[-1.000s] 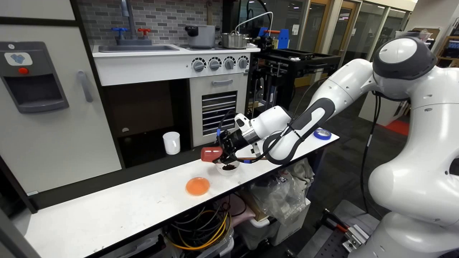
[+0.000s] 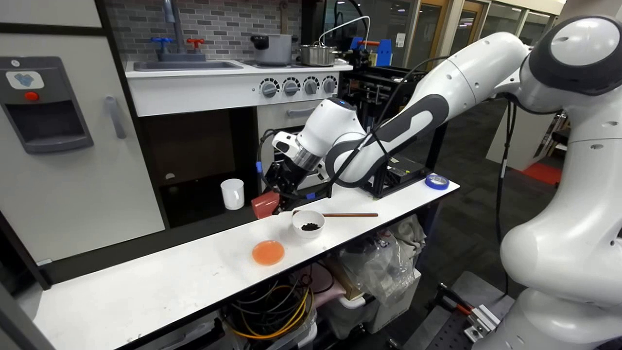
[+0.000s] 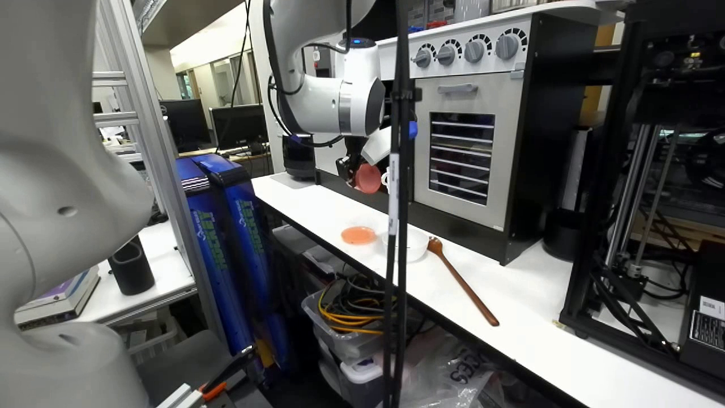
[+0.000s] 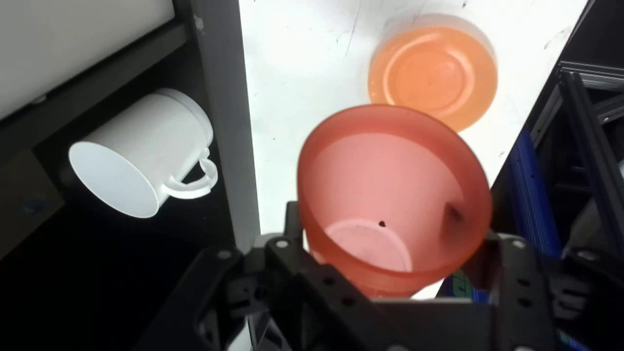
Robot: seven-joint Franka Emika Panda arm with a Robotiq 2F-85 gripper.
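Observation:
My gripper (image 2: 272, 204) is shut on a red cup (image 4: 386, 193), which is tilted and held above the back edge of the white table. Looking into the cup in the wrist view, I see one tiny dark speck and a dark shadowed patch on its inner wall. A white bowl (image 2: 309, 224) holding small dark pieces (image 2: 310, 227) stands on the table, to the right of the cup in exterior view 1. An orange plate (image 2: 268, 253) lies flat nearer the front edge. From exterior view 2 the cup (image 3: 367, 178) shows its round end.
A brown wooden spoon (image 3: 469, 289) lies beside the bowl. Behind the table, a white mug (image 4: 140, 152) stands in the dark recess. Blue tape (image 2: 437, 181) sits at the table's far right end. The left part of the white table (image 2: 146, 297) is clear.
My gripper has moved left and back, away from over the bowl, carrying the cup. The wrist has turned steeper and the cup is tilted less. Bowl, plate and mug have stayed put.

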